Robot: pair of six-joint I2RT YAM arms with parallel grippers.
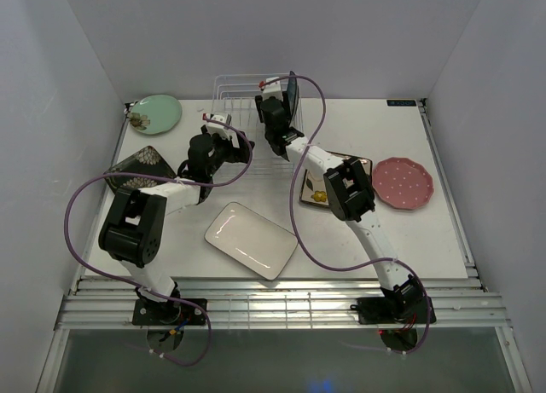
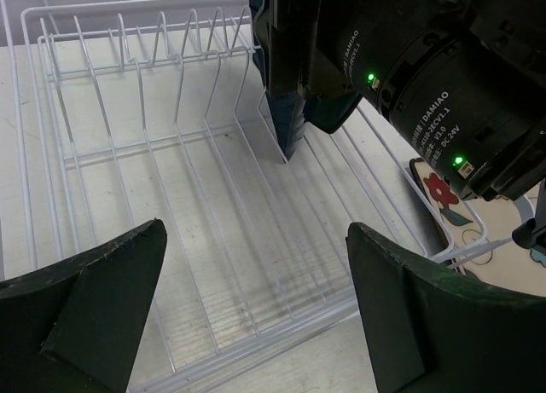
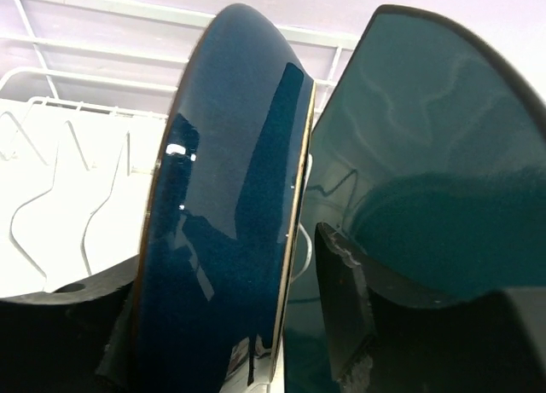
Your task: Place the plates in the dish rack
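Note:
The white wire dish rack (image 1: 230,84) stands at the back centre. In its right end my right gripper (image 1: 275,99) is around a dark blue plate (image 3: 226,188) standing on edge; the fingers lie either side of it, and whether they press on it I cannot tell. A teal plate (image 3: 435,146) stands just right of it, behind the right finger. My left gripper is open and empty at the rack's front, facing bare slots; in the left wrist view the right arm hides much of the upright plates.
Around the rack lie a green plate (image 1: 155,114), a dark patterned plate (image 1: 143,163), a white plate (image 1: 250,239), a square patterned plate (image 1: 316,190) and a pink plate (image 1: 403,182). The back right of the table is clear.

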